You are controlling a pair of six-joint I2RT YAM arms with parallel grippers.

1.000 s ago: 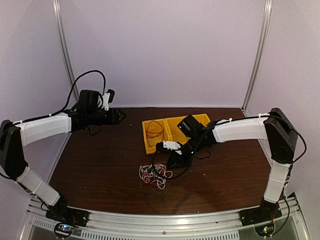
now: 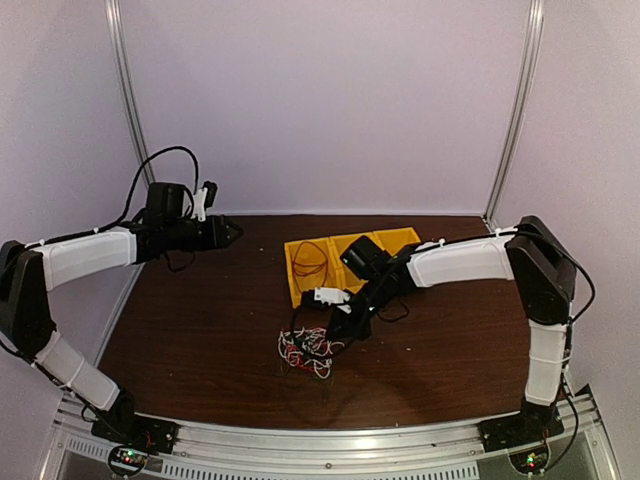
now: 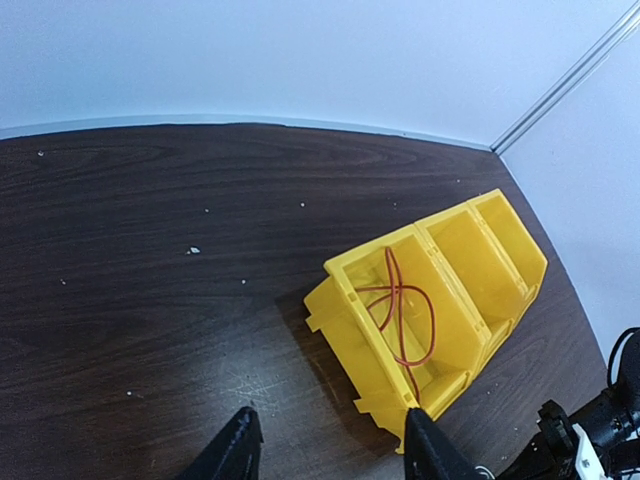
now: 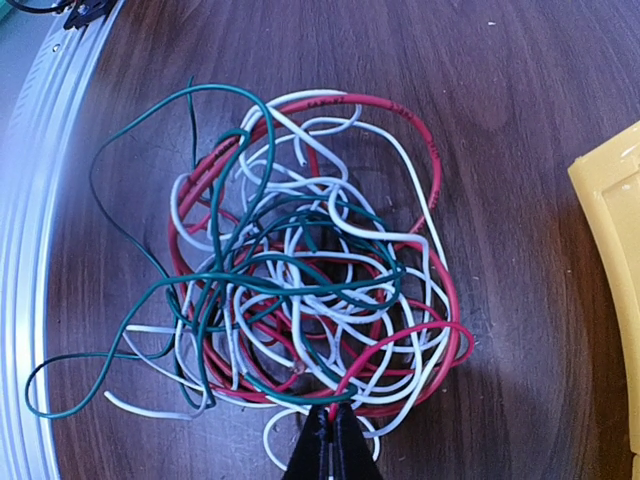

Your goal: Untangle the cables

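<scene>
A tangle of white, red and green cables point(image 4: 300, 290) lies on the table in the right wrist view; from above it is the small heap of cables point(image 2: 310, 350) near the front middle. My right gripper is shut at the heap's near edge, its tips on the end of a thin red cable point(image 4: 385, 345) that loops over the other strands. White strands pass close by those tips. Over the table's left side, well away from the heap, my left gripper stands open and empty.
Behind the heap stands a yellow bin point(image 3: 370, 365) with three compartments. One red cable point(image 3: 402, 320) lies coiled in its left compartment; the other two look empty. The table's left half point(image 3: 150, 300) is bare. A metal rail point(image 4: 30, 260) borders the front edge.
The right arm has shifted left and closer to the heap. The left arm has drawn slightly left, still open.
</scene>
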